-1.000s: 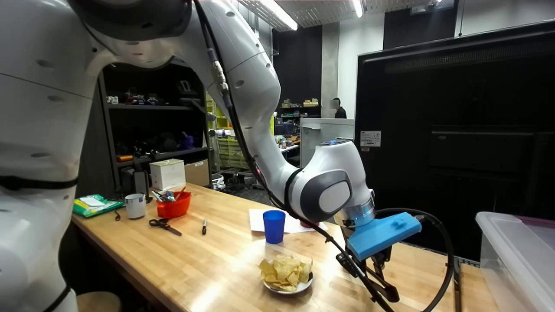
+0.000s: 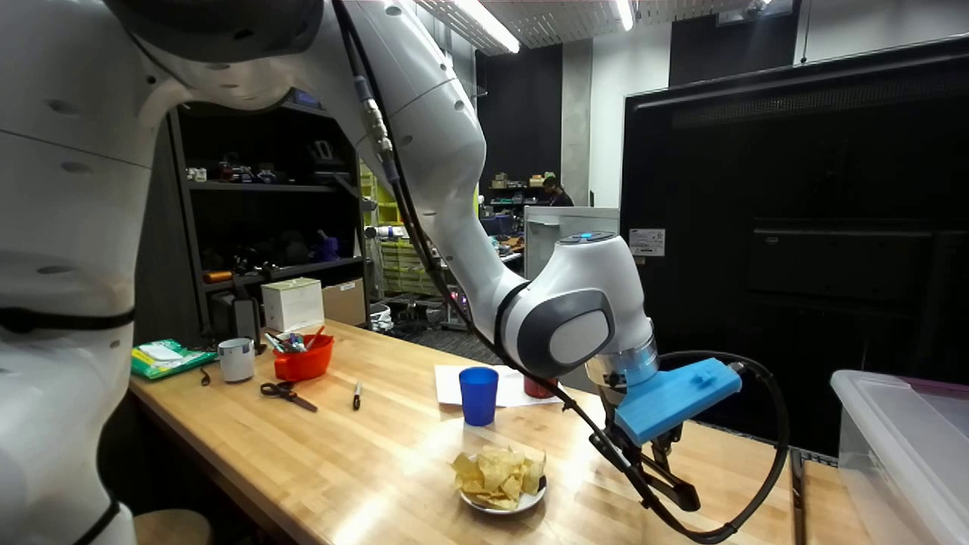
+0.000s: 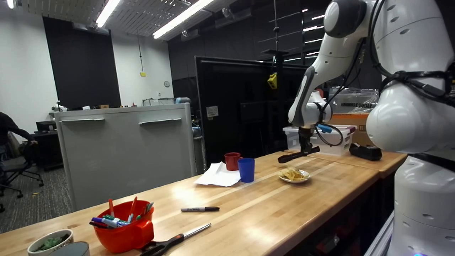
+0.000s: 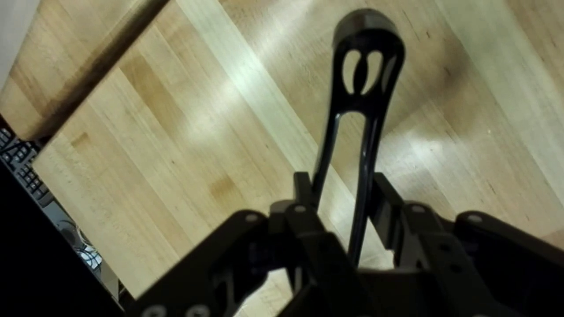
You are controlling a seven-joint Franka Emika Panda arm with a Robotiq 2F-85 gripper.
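My gripper is shut on a long black slotted utensil (image 4: 365, 100), with a finger to each side of its two-railed shaft in the wrist view. The utensil's wide, rounded end reaches away from the fingers, over bare wood. In exterior view 2 the utensil (image 3: 292, 157) hangs above the table, near a white plate (image 3: 306, 176) of chips (image 3: 292, 173). Exterior view 1 has the arm's end to the right of these chips (image 2: 497, 474), with the utensil (image 2: 677, 493) partly hidden by cables and the blue block.
A blue cup (image 2: 478, 396) and a red mug (image 3: 233, 160) stand by white paper (image 3: 218, 175). Farther off are a marker (image 3: 200, 209), scissors (image 3: 170, 244) and a red pen container (image 2: 304, 359). A clear bin (image 2: 904, 445) bounds the right side.
The arm's end has shifted slightly up and to the right in exterior view 1, carrying the utensil. Plate, chips and cup have not moved. A person in the background has moved left.
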